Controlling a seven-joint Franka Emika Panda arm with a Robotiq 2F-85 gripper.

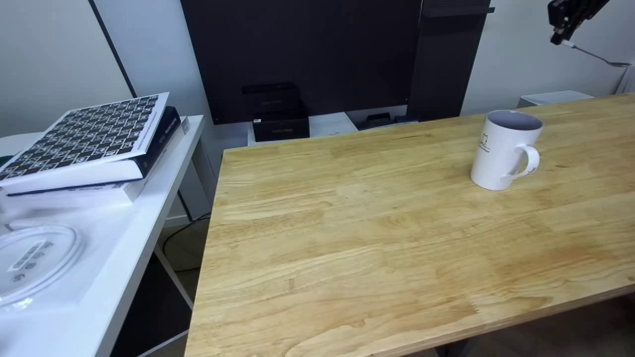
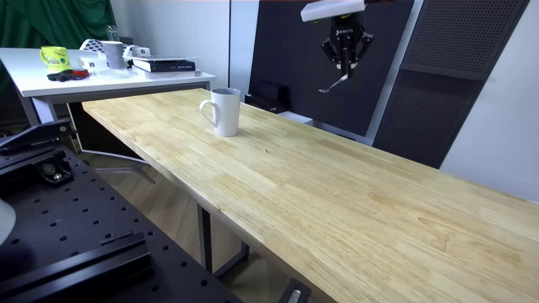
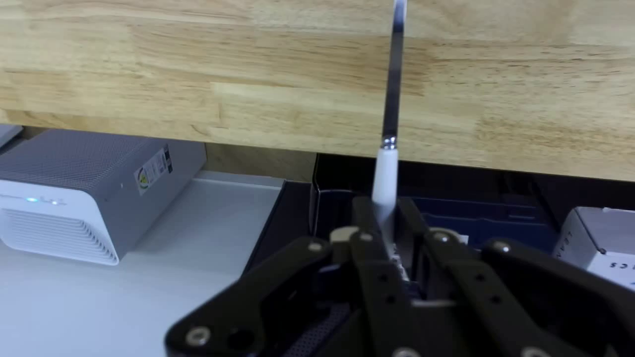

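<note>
My gripper hangs well above the table near its far edge, shut on a slim spoon. In the wrist view the white handle end of the spoon sits between my black fingers, and its metal shaft runs away over the wood. From exterior view 1 the gripper shows at the top right, the spoon sticking out to the right and sloping a little down. A white mug with a grey inside stands upright on the wooden table, apart from gripper and spoon.
Bare wood surrounds the mug. A white side table holds books, a yellow-green mug and other cups. Below the table's far edge, the wrist view shows a grey-white device and a white box.
</note>
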